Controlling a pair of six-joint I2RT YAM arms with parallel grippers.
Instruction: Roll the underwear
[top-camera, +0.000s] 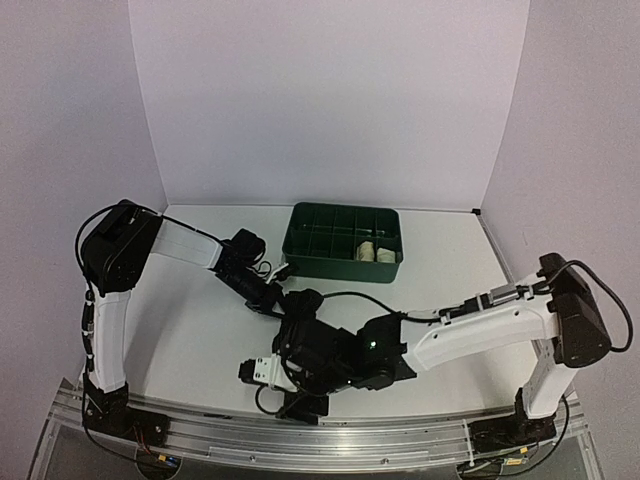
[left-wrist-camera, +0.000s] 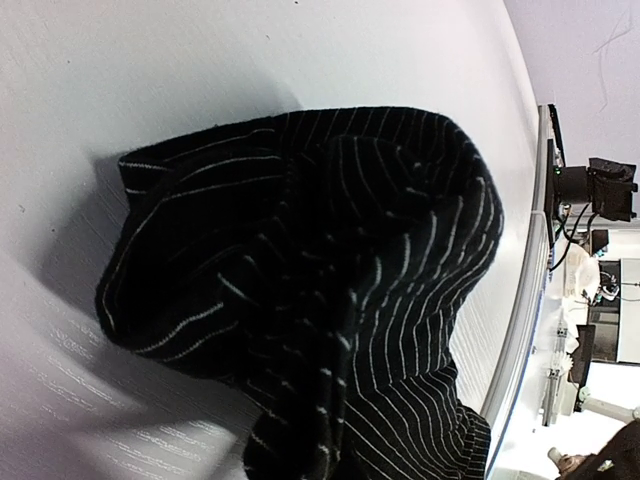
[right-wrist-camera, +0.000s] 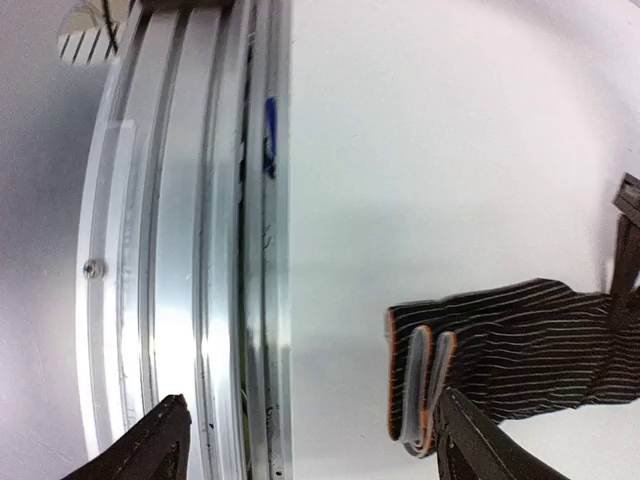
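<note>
My left gripper is low over the table at the far end of the black pinstriped underwear; its fingers are out of the left wrist view, and their state is unclear. My right gripper hangs open over the table's front, its two fingertips apart at the bottom of the right wrist view. Below it the underwear lies as a folded strip with a banded near end, its far end beside the left gripper's fingers. In the top view the right arm hides most of the underwear.
A green divided bin stands at the back centre with pale rolled items in right compartments. A metal rail runs along the front edge. White table is clear to either side.
</note>
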